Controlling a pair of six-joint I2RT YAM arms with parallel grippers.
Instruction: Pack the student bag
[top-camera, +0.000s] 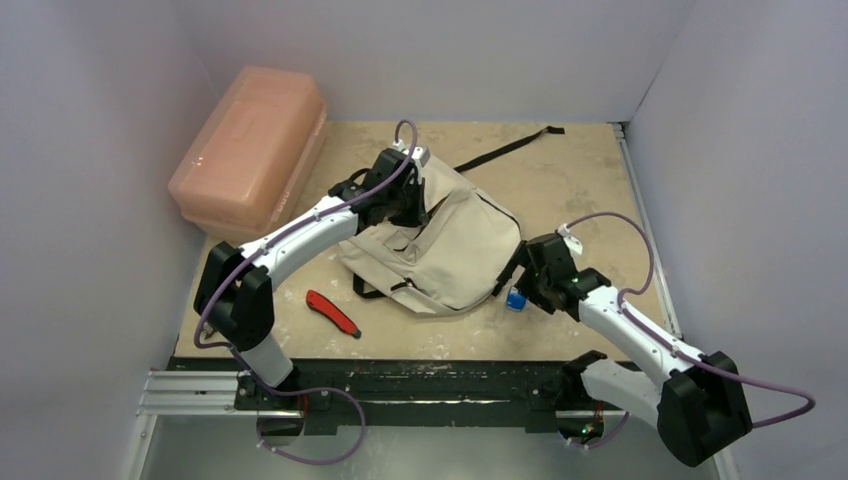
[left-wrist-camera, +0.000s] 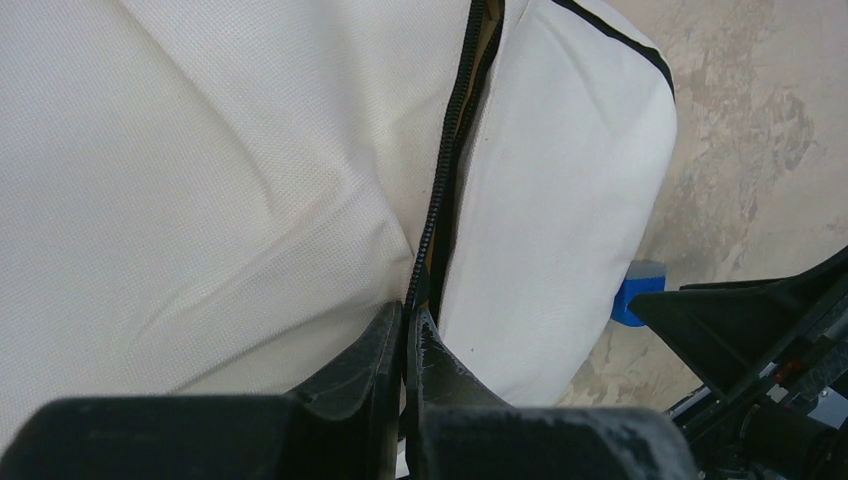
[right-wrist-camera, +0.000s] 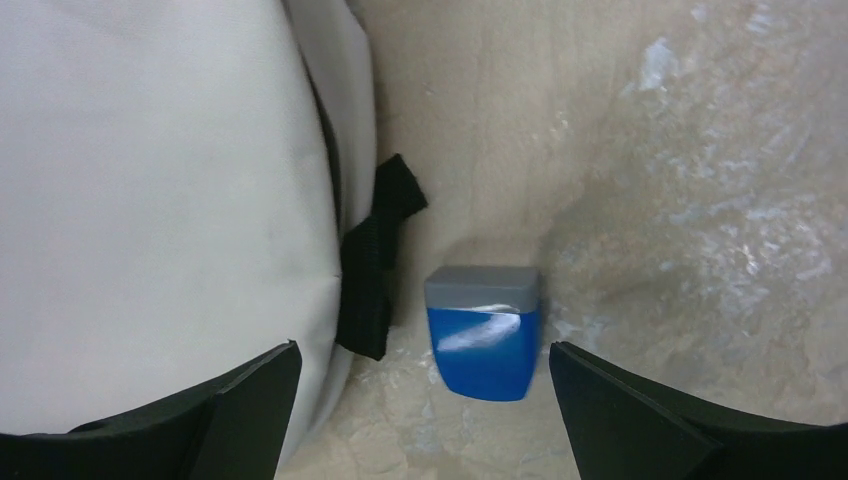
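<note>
The cream bag (top-camera: 474, 250) lies flat mid-table, its dark zipper (left-wrist-camera: 447, 165) slightly parted. At that opening my left gripper is closed, pinching the zipper edge of the bag. On bare table just off the bag's right side rests a small blue block (right-wrist-camera: 483, 350) with a grey end, close to a black strap (right-wrist-camera: 372, 265). My right gripper is open above it, fingers wide apart and empty. From the right wrist, the block appears between the fingers but nearer the right finger (right-wrist-camera: 625, 415), untouched as far as shows.
A red-handled tool (top-camera: 332, 313) lies at the front left of the table. The large translucent orange bin (top-camera: 255, 145) fills the back left. Another black strap (top-camera: 510, 147) stretches out behind the bag. Bare table lies to the right and back right.
</note>
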